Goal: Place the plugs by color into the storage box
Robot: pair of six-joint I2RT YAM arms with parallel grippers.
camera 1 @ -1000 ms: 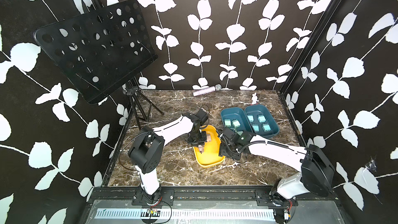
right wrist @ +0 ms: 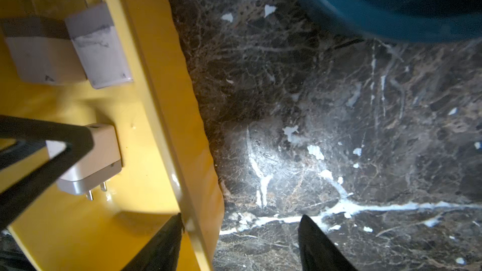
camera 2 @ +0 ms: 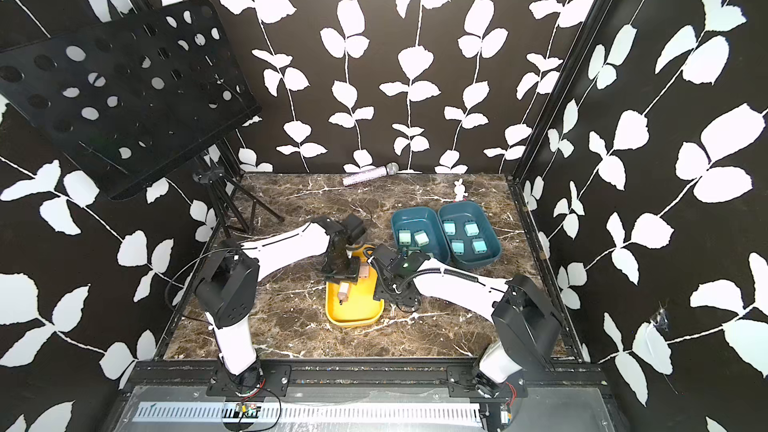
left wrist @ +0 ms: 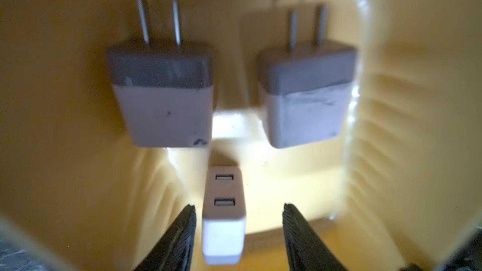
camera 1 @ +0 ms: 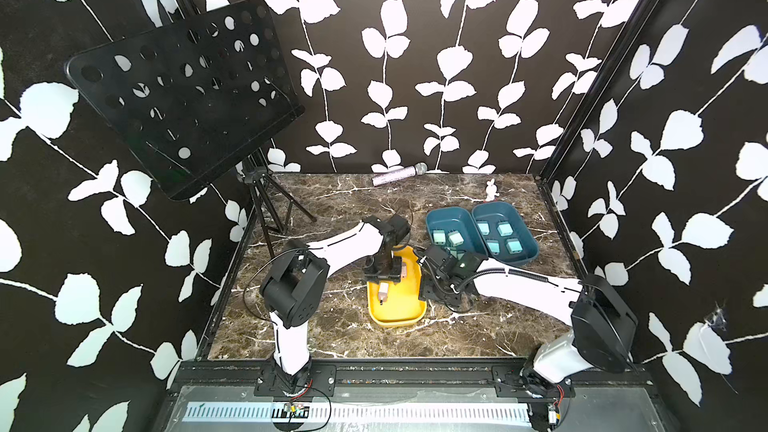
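Observation:
The yellow box (camera 1: 376, 313) holds pinkish plugs with grey tops. In the left wrist view, two lie side by side at its far end: a left plug (left wrist: 168, 115) and a right plug (left wrist: 311, 118). A third plug (left wrist: 223, 225) rests nearer, between the fingers of my left gripper, which stands open around it without touching. In the right wrist view, my right gripper is open and empty, its left finger over the yellow rim and its right one over the table. Pale green plugs (camera 1: 456, 237) sit in the teal boxes.
Two teal boxes, the left teal box (camera 1: 436, 215) and right teal box (camera 1: 530, 242), stand right of the yellow one. A microphone (camera 1: 396, 175) and a small white rabbit figure (camera 1: 491, 189) lie at the back. A black stand (camera 1: 276, 208) is at left.
The yellow box has shifted slightly leftward. The right gripper stays open.

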